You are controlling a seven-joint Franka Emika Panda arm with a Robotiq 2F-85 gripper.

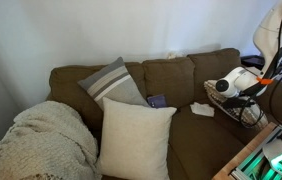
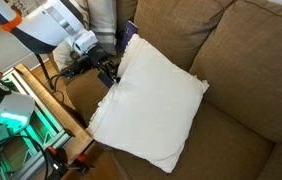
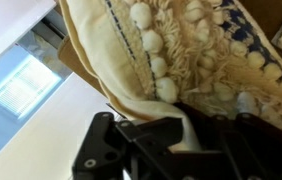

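A cream pillow with tufted, patterned trim [image 1: 213,94] is at the right end of the sofa, tilted and partly hidden by my arm. Its plain white side [image 2: 153,105] faces the second exterior camera. My gripper [image 2: 110,76] is at the pillow's left edge there. In the wrist view, the tufted side [image 3: 171,50] fills much of the picture, and a cream fold runs down to my gripper. The fingers are shut with the fold between the fingertips, whose ends are partly hidden by fabric.
On the brown sofa lie a white cloth [image 1: 202,109], a dark book-like item [image 1: 157,101], a large white pillow [image 1: 135,140] and a striped pillow [image 1: 112,83]. A knitted blanket [image 1: 43,143] covers the left end. Bare seat shows in the middle.
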